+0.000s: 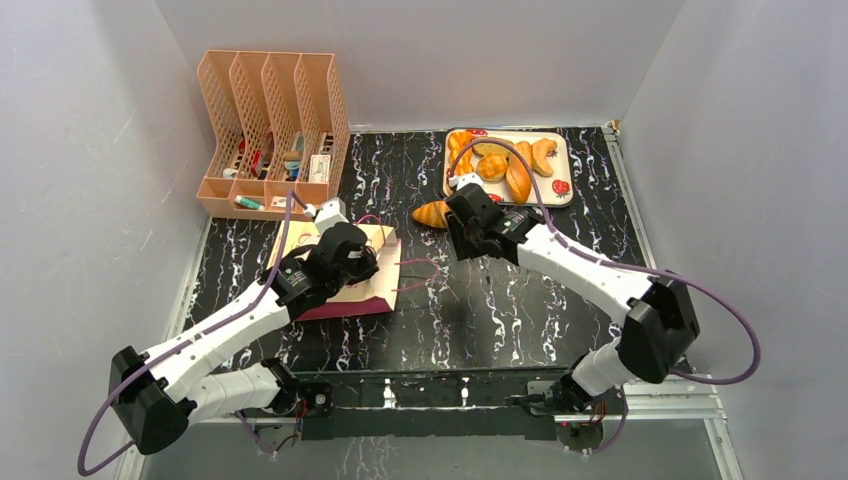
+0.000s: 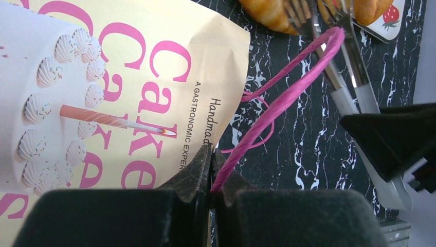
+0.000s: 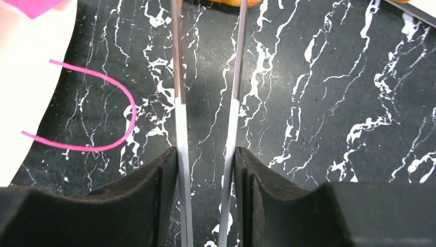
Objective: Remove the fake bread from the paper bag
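A golden fake bread point(image 1: 430, 214) lies on the dark marble table, outside the bag and partly covered by my right arm in the top view. My right gripper is part open around a pair of metal tongs point(image 3: 232, 116), one arm against each finger. The tongs' forked tips point(image 2: 303, 13) reach the bread; whether they pinch it, I cannot tell. The cream paper bag point(image 2: 216, 46), printed with a cake, lies on the left. At its mouth my left gripper is shut on the pink cord handle point(image 2: 277, 110).
A strawberry-pattern tray point(image 1: 562, 170) with several breads stands at the back, just right of the loose bread. An orange rack point(image 1: 325, 90) fills the back left behind the bag. The second pink handle point(image 3: 126, 92) curves across the table. Front and right table areas are bare.
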